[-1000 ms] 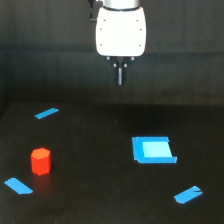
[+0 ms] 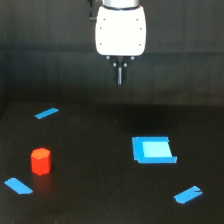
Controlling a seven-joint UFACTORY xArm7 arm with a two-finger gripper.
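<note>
High over the back of a black table hangs my gripper (image 2: 119, 82), below the white arm end (image 2: 121, 32). Its fingers are dark and small, and whether they are open or shut is unclear. No object shows beneath the fingertips. A red block (image 2: 41, 161) stands on the left side of the table, well apart from the gripper. At the right of centre lies a pale square (image 2: 155, 149) bordered by blue tape (image 2: 136, 152); nothing stands on it.
Short blue tape strips lie at the back left (image 2: 47, 113), front left (image 2: 18, 186) and front right (image 2: 188, 195). The table (image 2: 100, 180) between the red block and the pale square is bare. A dark curtain (image 2: 50, 60) hangs behind.
</note>
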